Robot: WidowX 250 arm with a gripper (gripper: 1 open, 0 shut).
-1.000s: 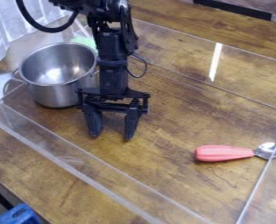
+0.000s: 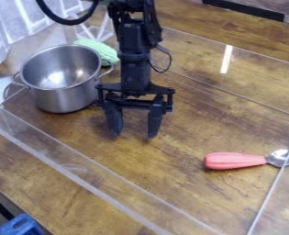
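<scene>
My black gripper (image 2: pixel 136 121) hangs low over the wooden table, its two fingers apart with nothing visible between them. Just left of it sits a steel pot (image 2: pixel 56 75) with side handles. At the lower right lies a spoon with a pink handle (image 2: pixel 236 161) and a metal head, well clear of the gripper.
A pale green object (image 2: pixel 97 50) lies behind the pot. Clear plastic edges cross the table (image 2: pixel 220 110) near the left front and right. A blue object (image 2: pixel 22 226) is at the bottom-left corner. The middle right of the table is free.
The gripper has shifted slightly up in the view and a little to the right. The pot and spoon stay where they were.
</scene>
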